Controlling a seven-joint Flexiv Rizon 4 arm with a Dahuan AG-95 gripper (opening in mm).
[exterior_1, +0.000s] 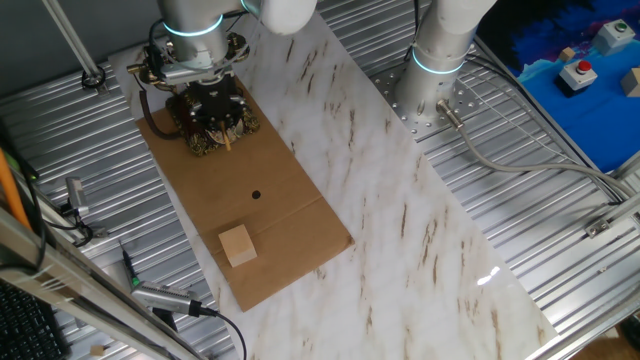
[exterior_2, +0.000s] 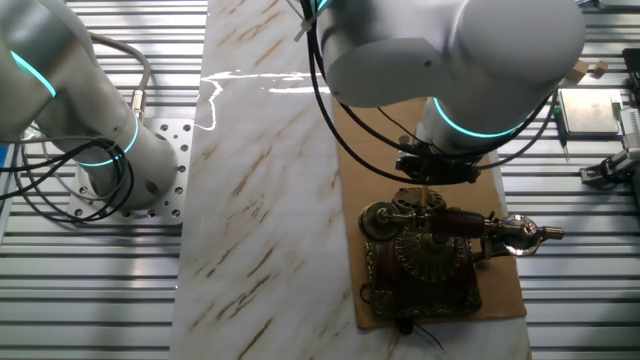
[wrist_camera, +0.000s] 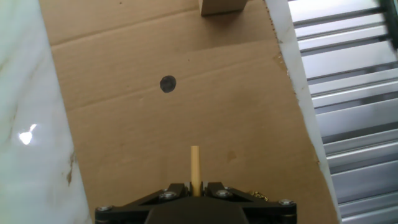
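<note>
A thin wooden stick (wrist_camera: 195, 168) juts forward from my gripper, which is shut on it. An antique-style telephone (exterior_2: 432, 265), dark red with brass trim, stands on the cardboard sheet (wrist_camera: 124, 143); its handset (exterior_2: 455, 224) lies across the top. In exterior view 1 my gripper (exterior_1: 217, 100) is over the telephone and hides much of it, with the stick (exterior_1: 227, 143) pointing down at its front part. Whether the stick touches the telephone cannot be told. Only a bit of brass trim (wrist_camera: 258, 195) shows beside the gripper in the wrist view.
A wooden block (exterior_1: 237, 245) sits on the cardboard, past a black round spot (exterior_1: 256, 195). Marble-patterned table surface (exterior_1: 400, 230) to the right is clear. My own arm's base (exterior_1: 425, 95) stands beyond it. A cabled tool (exterior_1: 165, 298) lies at left.
</note>
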